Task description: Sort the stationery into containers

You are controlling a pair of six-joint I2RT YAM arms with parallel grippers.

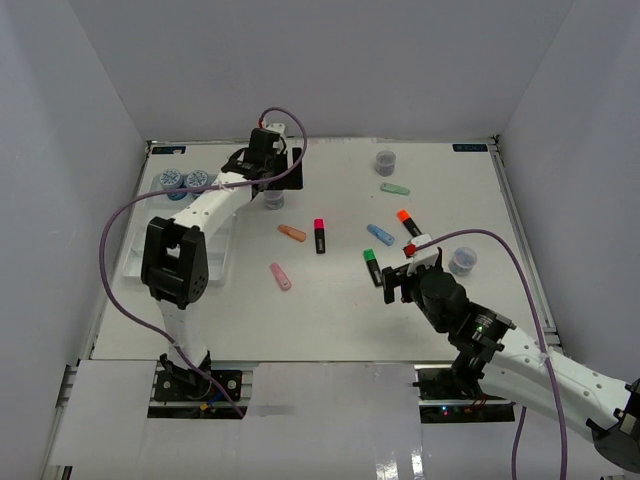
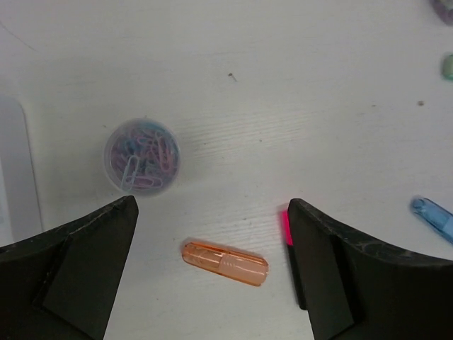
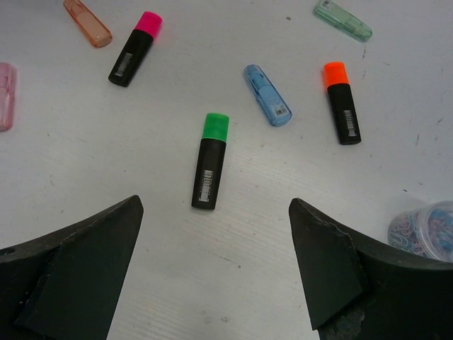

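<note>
My left gripper (image 1: 284, 170) hangs open above a clear cup of paper clips (image 2: 141, 157); its fingers frame the cup and an orange correction tape (image 2: 224, 261). Two blue-lidded cups (image 1: 171, 183) stand in the white divided tray (image 1: 216, 268). My right gripper (image 1: 398, 284) is open above the table beside a green-capped highlighter (image 3: 209, 161). Pink (image 3: 133, 49) and orange-capped (image 3: 342, 103) highlighters lie on the table, with blue (image 3: 267, 95), green (image 3: 342, 19) and pink (image 3: 6, 97) tapes. More clear cups stand at the back (image 1: 385, 161) and right (image 1: 462, 261).
The tray takes up the left side of the table (image 1: 330, 320). The front middle and back middle of the table are mostly clear. Walls stand at left, back and right.
</note>
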